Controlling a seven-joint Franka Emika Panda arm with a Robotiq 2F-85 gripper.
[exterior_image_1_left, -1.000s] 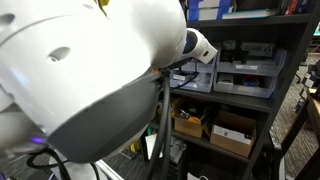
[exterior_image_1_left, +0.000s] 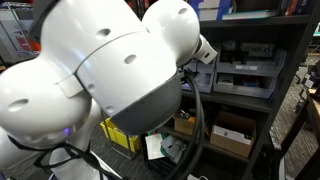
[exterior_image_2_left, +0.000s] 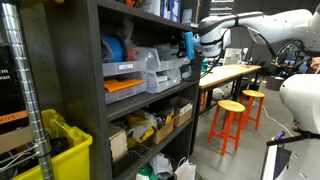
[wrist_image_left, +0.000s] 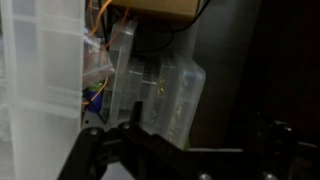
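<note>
My gripper is open in the wrist view, its dark fingers apart along the lower edge. No object shows between them, though the picture is dim. Beyond them lies a clear plastic container (wrist_image_left: 165, 90), with another translucent bin wall (wrist_image_left: 50, 70) at the left. From the side, in exterior view 2, the arm (exterior_image_2_left: 235, 22) reaches in from the right at the height of the upper bins. The gripper end is too small there to read. White arm links (exterior_image_1_left: 125, 75) hide the gripper in exterior view 1.
Clear drawers (exterior_image_1_left: 245, 82) fill the middle shelf, with cardboard boxes (exterior_image_1_left: 232, 132) below. A dark upright (exterior_image_2_left: 90, 75) frames the shelving. A yellow bin (exterior_image_2_left: 68, 150) stands front left; two orange stools (exterior_image_2_left: 228, 108) are by the table. Open floor (exterior_image_2_left: 220, 150) lies between shelf and stools.
The large white arm links have swung and tilted in exterior view 1, uncovering the yellow bin and floor at lower left. The shelves and their contents look unchanged.
</note>
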